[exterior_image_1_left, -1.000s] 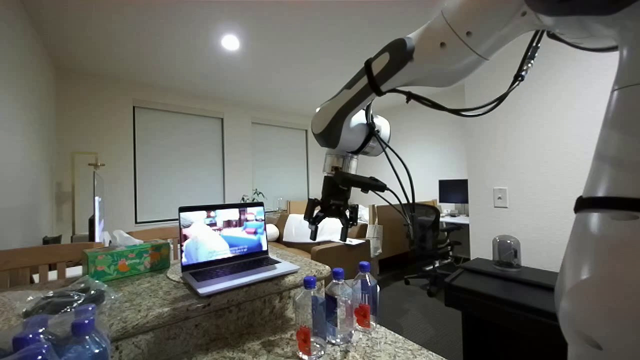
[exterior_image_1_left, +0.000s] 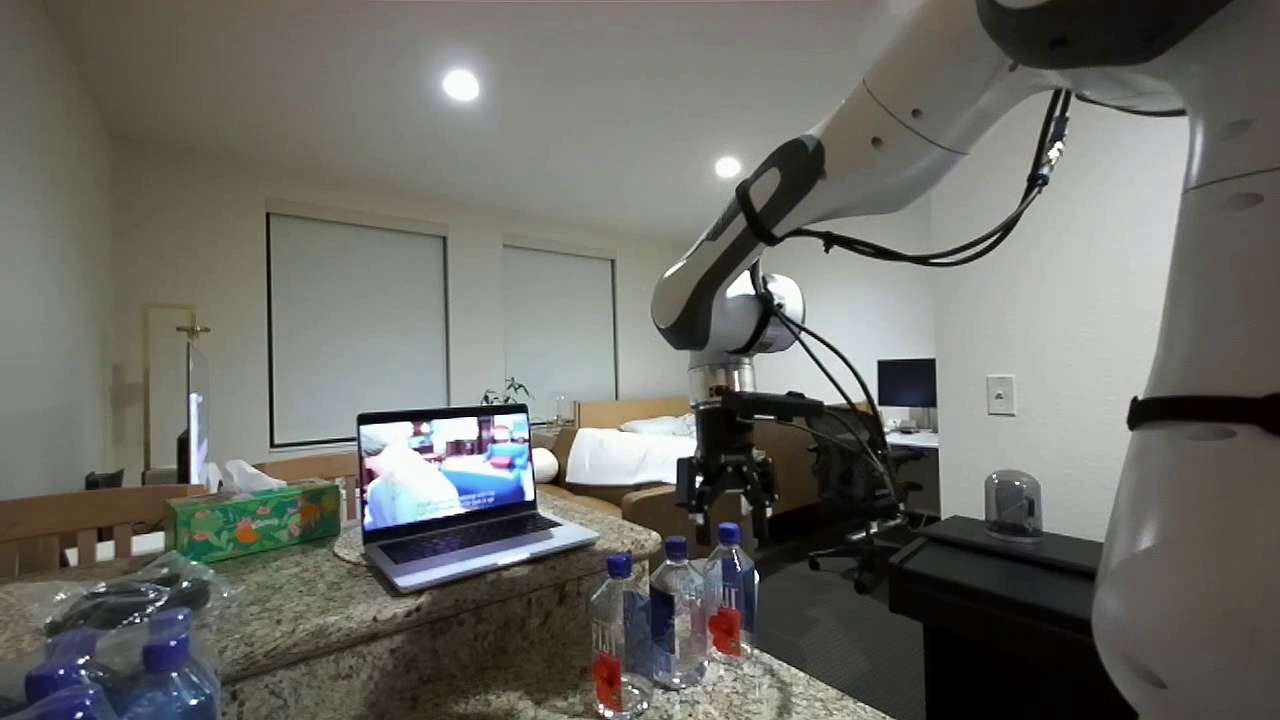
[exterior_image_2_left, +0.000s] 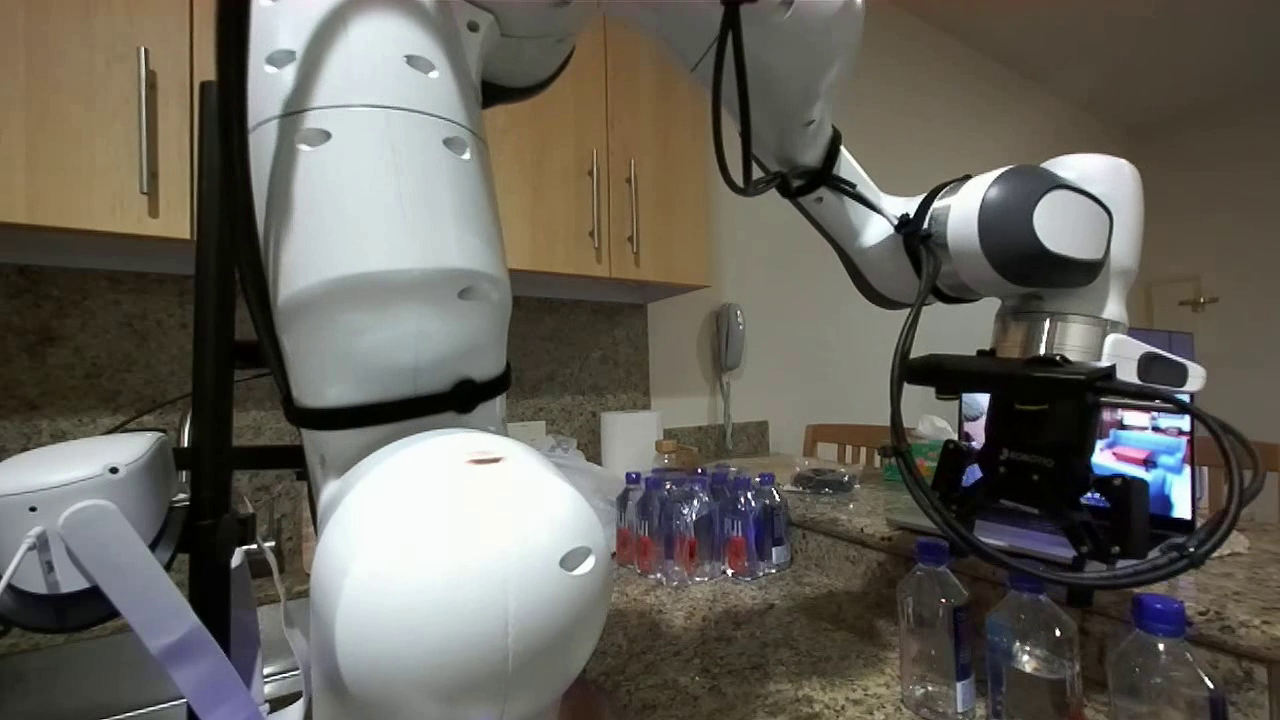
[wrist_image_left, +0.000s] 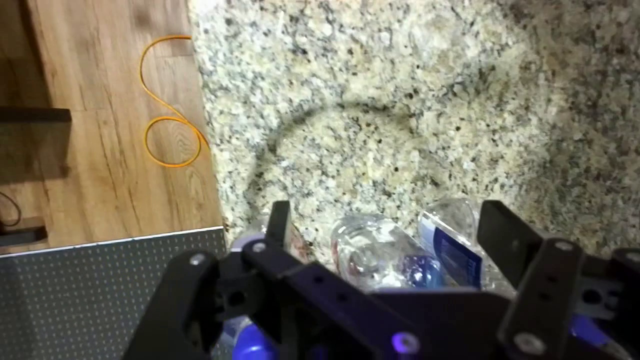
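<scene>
Three clear water bottles with blue caps stand upright in a row on the granite counter: a left one (exterior_image_1_left: 620, 654), a middle one (exterior_image_1_left: 679, 630) and a right one (exterior_image_1_left: 731, 606). Above them hangs my gripper (exterior_image_1_left: 729, 514), pointing down, its fingers open and nothing between them. From the other side, the gripper (exterior_image_2_left: 1039, 528) is seen over the same row of bottles (exterior_image_2_left: 935, 636). In the wrist view two bottle bodies (wrist_image_left: 379, 252) show between the spread fingers; another is partly covered by the left finger. The gripper's body hides most of the caps.
An open laptop (exterior_image_1_left: 462, 492) rests on the raised ledge beside a green tissue box (exterior_image_1_left: 254, 520). More bottles (exterior_image_2_left: 702, 528) stand clustered farther along the counter. Bare granite (wrist_image_left: 360, 138) lies beside the row, and the counter's edge (wrist_image_left: 207, 114) is close by.
My gripper has moved right and down in exterior view 1, coming closer to the bottle caps. It remains open, and the bottles stand where they were.
</scene>
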